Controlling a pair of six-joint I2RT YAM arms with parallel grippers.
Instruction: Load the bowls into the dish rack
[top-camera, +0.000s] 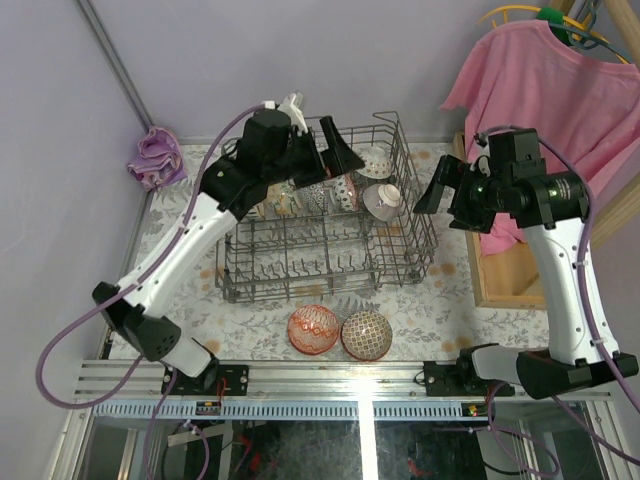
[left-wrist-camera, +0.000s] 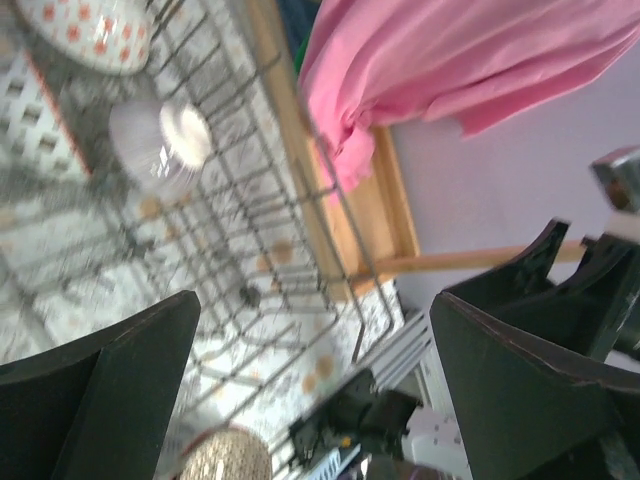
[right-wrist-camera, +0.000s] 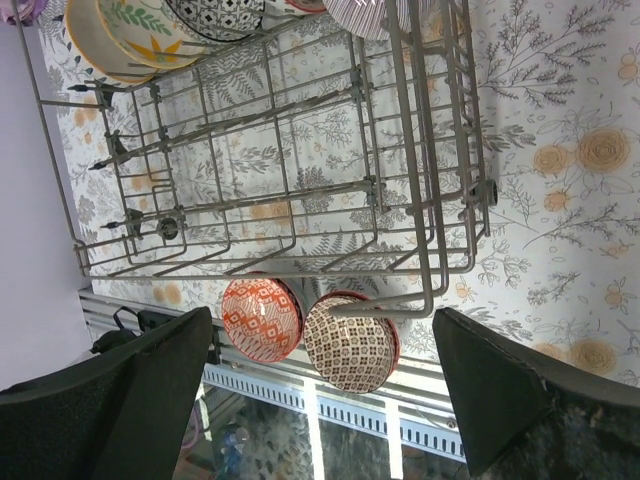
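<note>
Two bowls lie on the table in front of the dish rack (top-camera: 300, 294): a red patterned bowl (top-camera: 313, 329) and, touching or nearly touching its right side, a dark-dotted bowl (top-camera: 367, 335). Several bowls stand in the rack's back rows, among them a white ribbed bowl (top-camera: 382, 202) and a dotted white bowl (top-camera: 373, 162) at the right. Over the rack's back half hangs my left gripper (top-camera: 342, 147), open and empty. To the right of the rack, raised above the table, my right gripper (top-camera: 440, 207) is open with nothing between its fingers.
A wooden box (top-camera: 508, 284) and a pink shirt (top-camera: 515, 100) on a hanger take up the right side. A purple cloth (top-camera: 157, 158) lies at the back left. The rack's front half is empty. Patterned tabletop (top-camera: 160, 310) is bare left of the rack.
</note>
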